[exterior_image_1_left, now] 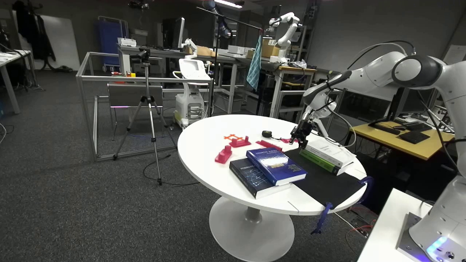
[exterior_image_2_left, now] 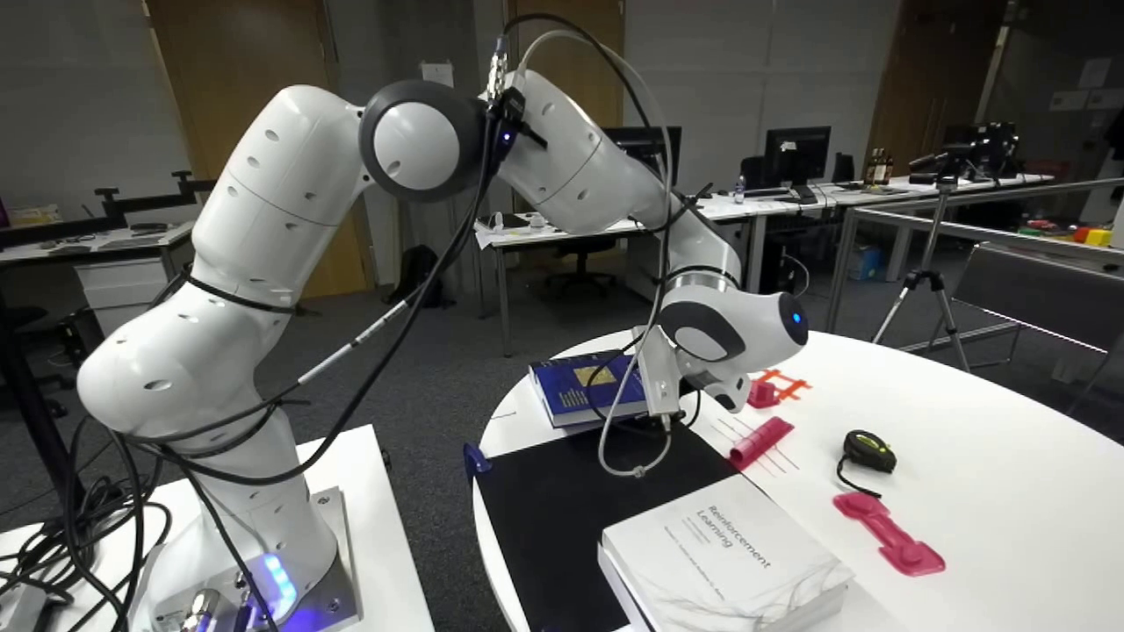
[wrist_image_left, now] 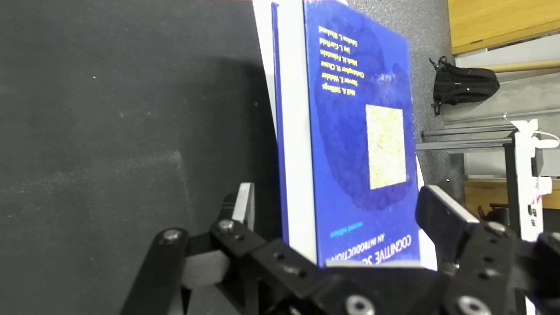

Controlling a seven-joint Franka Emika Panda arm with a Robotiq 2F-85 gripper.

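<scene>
My gripper (exterior_image_1_left: 299, 139) hangs low over the far side of the round table, tilted, near the white book. In the wrist view its gripper fingers (wrist_image_left: 243, 204) stand wide apart, with nothing held. Beyond them a blue Cognitive Science book (wrist_image_left: 346, 157) shows in the gap, farther off and not touched. That blue book (exterior_image_1_left: 276, 165) lies on a dark Robotics book (exterior_image_1_left: 252, 175). A white Reinforcement Learning book (exterior_image_2_left: 727, 553) tops a second stack, over a green-spined book (exterior_image_1_left: 322, 162). The arm's hand hides the fingertips in exterior view 2.
A black mat (exterior_image_2_left: 558, 516) lies between the two stacks. Pink parts (exterior_image_2_left: 890, 534), a pink cylinder (exterior_image_2_left: 760, 442), an orange lattice (exterior_image_2_left: 781, 384) and a tape measure (exterior_image_2_left: 870, 451) occupy the table beyond. Its far left area (exterior_image_1_left: 205, 135) is clear.
</scene>
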